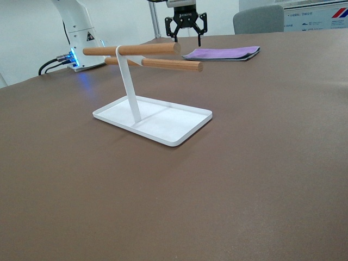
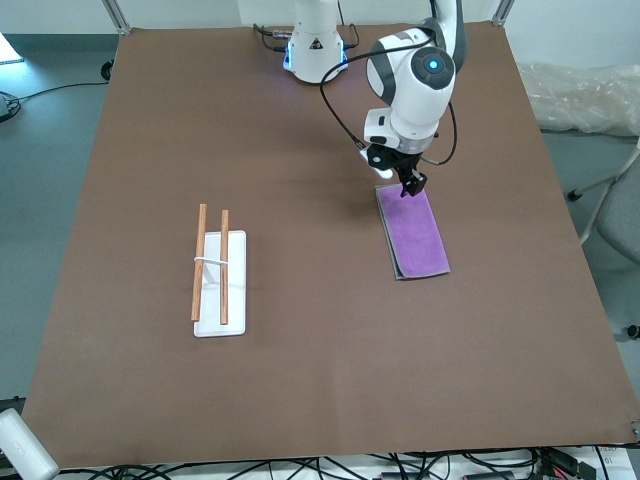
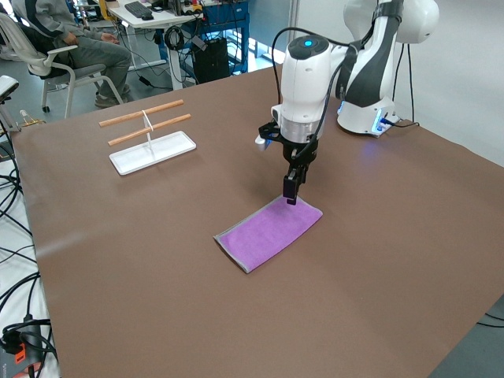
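Observation:
A folded purple cloth (image 2: 414,236) with grey edging lies flat on the brown table, also seen in the right view (image 3: 268,232). The black gripper (image 1: 187,38) hangs over the cloth's far end, its fingers pointing down and apart in the top view, with nothing seen between them. In the left view the gripper (image 2: 413,185) is just at the cloth's upper edge; whether it touches cannot be told. A white rack with two wooden bars (image 2: 225,280) on a rectangular base stands apart on the left.
The robot's white base (image 2: 315,55) stands at the table's back, with cables looping from the arm. The brown tabletop (image 2: 330,370) is bare around the cloth and rack. Cables and devices line the front edge in the left view.

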